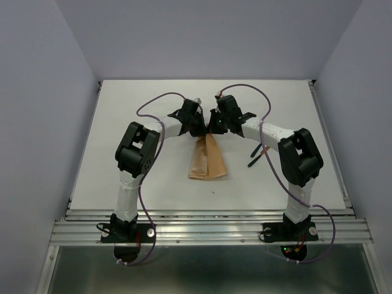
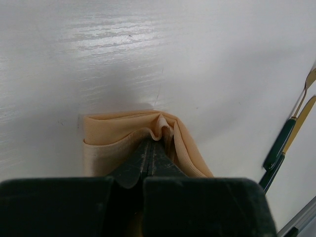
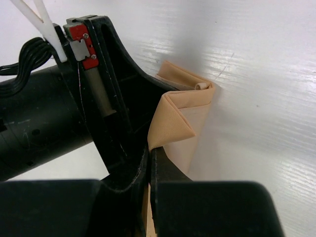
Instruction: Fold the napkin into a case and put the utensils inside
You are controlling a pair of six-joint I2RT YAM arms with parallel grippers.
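A tan napkin (image 1: 206, 160) lies folded in a long strip at the table's centre. My left gripper (image 1: 201, 131) is shut at the upper part of the napkin; in the left wrist view its fingertips (image 2: 150, 152) press into the folds, and whether cloth is between them is hidden. My right gripper (image 1: 213, 128) is shut on the napkin's edge right beside it, with a folded flap (image 3: 169, 123) rising over its fingertips. Gold-bladed utensils with dark handles (image 2: 280, 143) lie to the right of the napkin.
The white table (image 1: 135, 98) is clear at the back and on the left. The two grippers nearly touch over the napkin; in the right wrist view the other gripper's black body (image 3: 44, 123) fills the left side.
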